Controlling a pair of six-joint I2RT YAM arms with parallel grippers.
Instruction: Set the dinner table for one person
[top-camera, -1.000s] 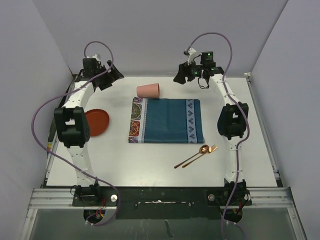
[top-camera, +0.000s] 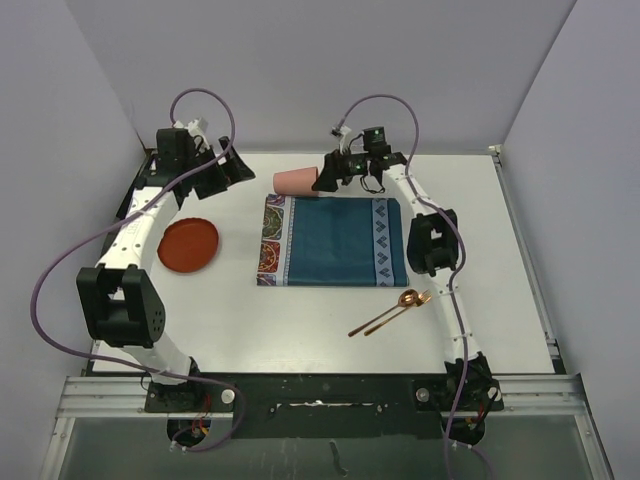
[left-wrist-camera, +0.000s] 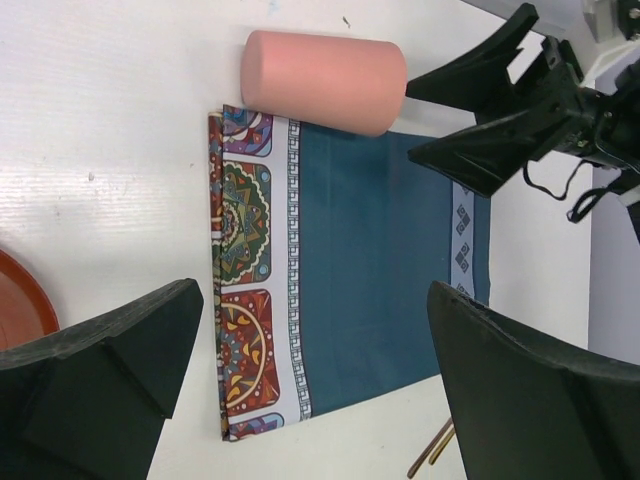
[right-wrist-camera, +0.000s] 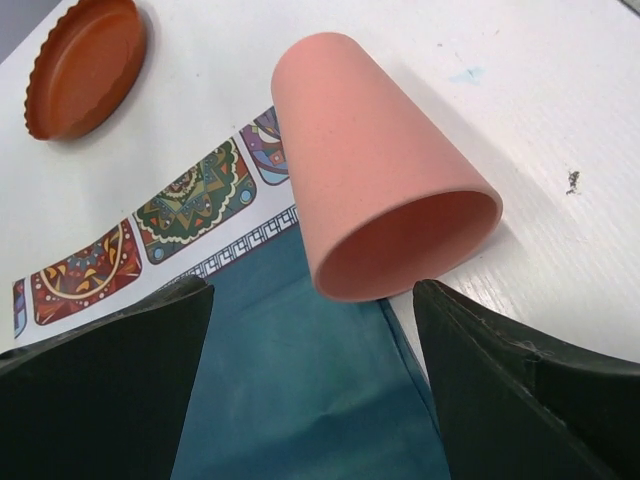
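Observation:
A pink cup (top-camera: 296, 182) lies on its side across the back left edge of the teal placemat (top-camera: 335, 240), its mouth facing right. Close to that mouth is my right gripper (top-camera: 327, 176), its fingers apart; in the right wrist view the cup's rim (right-wrist-camera: 405, 245) shows just beyond the fingertips, not clamped. My left gripper (top-camera: 240, 165) stands open and empty, left of the cup and above the bare table. A terracotta plate (top-camera: 188, 245) rests left of the placemat. Near the front right lie a gold spoon (top-camera: 406, 298) and a gold fork (top-camera: 421, 299), side by side.
The white table (top-camera: 290, 335) is clear in front of the placemat's left half and between plate and placemat. A grey wall (top-camera: 270, 75) rises behind the back edge. Purple cables arch over both arms.
My right gripper has moved left, up to the cup's mouth. The left gripper has shifted a little right and forward. Cup, plate, placemat and cutlery have stayed put.

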